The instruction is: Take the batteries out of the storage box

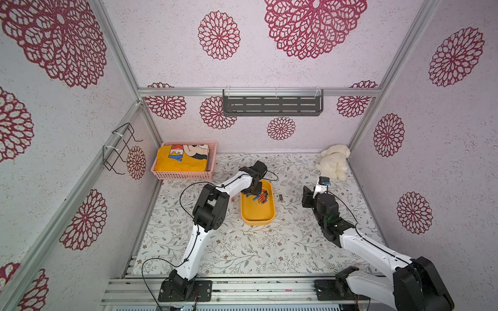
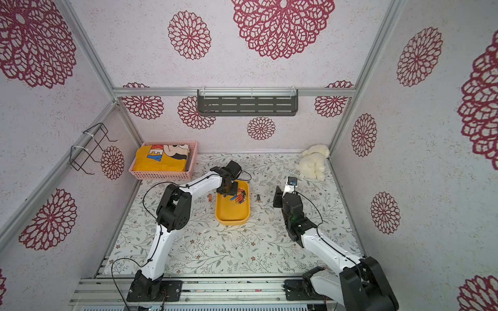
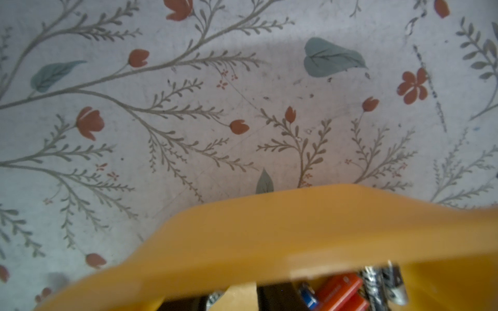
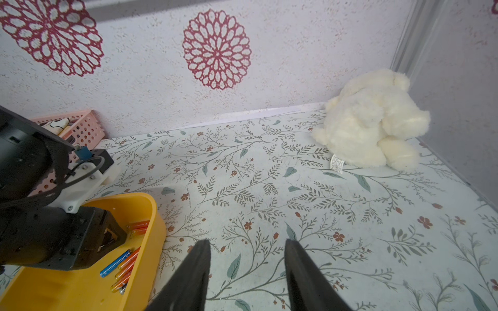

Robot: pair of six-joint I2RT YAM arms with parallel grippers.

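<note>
The yellow storage box [image 1: 257, 215] stands mid-table, with several batteries [image 1: 263, 197] inside, mostly orange plus a blue one [image 4: 115, 262]. My left gripper reaches down into the box's far part. Its fingers [image 3: 280, 299] stand part open, near the batteries, and a bit of a silvery item shows by one finger; the box wall hides most of this. On the table, one battery [image 2: 210, 197] lies left of the box and another [image 2: 258, 198] lies right of it. My right gripper is part open over bare table to the right, holding nothing.
A pink basket [image 1: 182, 175] with a yellow cloth stands at the back left. At the back right sits a white plush toy [image 4: 371, 121]. A grey rack [image 1: 272, 106] hangs on the back wall. Between the box and my right arm the table is largely clear.
</note>
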